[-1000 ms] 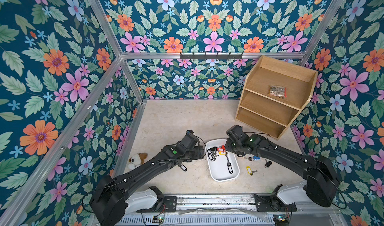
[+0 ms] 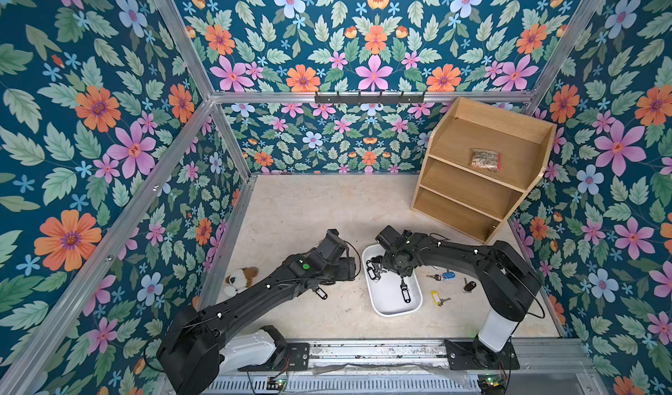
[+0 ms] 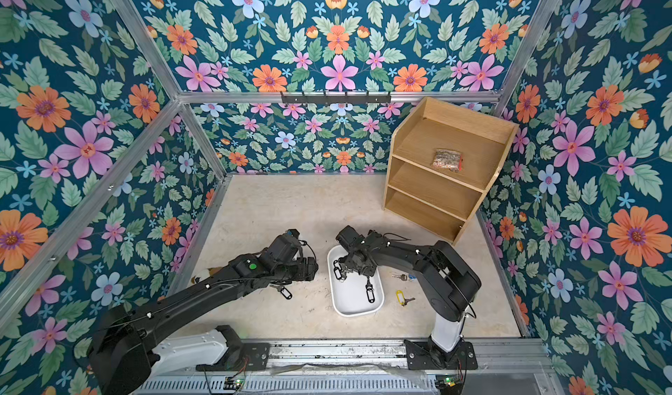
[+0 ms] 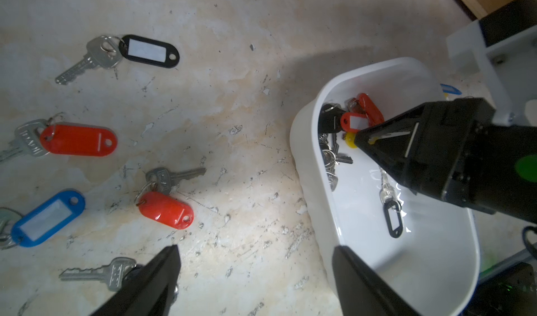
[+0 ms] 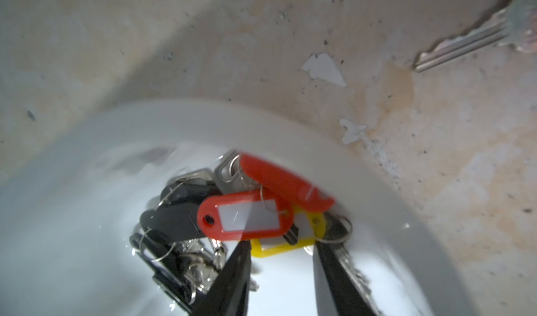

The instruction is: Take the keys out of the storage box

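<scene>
The white storage box (image 2: 395, 309) holds a heap of keys with red, yellow and black tags; a red tag (image 5: 246, 215) lies on top by the rounded end wall. Apart from the heap, a black-tagged key (image 4: 393, 218) rests on the box floor. Over that heap my right gripper points down, its fingers part open, the yellow tag (image 5: 285, 240) just beyond the fingertips; no key is clearly held. To the left of the box my left gripper hovers above the table, fingers apart and nothing between them.
Several tagged keys lie on the table left of the box, among them a red-tagged key (image 4: 165, 209) and a black-tagged key (image 4: 150, 51). Right of the box is a yellow-tagged key (image 2: 437, 297). A wooden shelf (image 2: 462, 185) stands back right; the back-left table is clear.
My right gripper has moved left and in over the box, now covering the heap from above. The box has shifted slightly right. The left arm has barely moved.
</scene>
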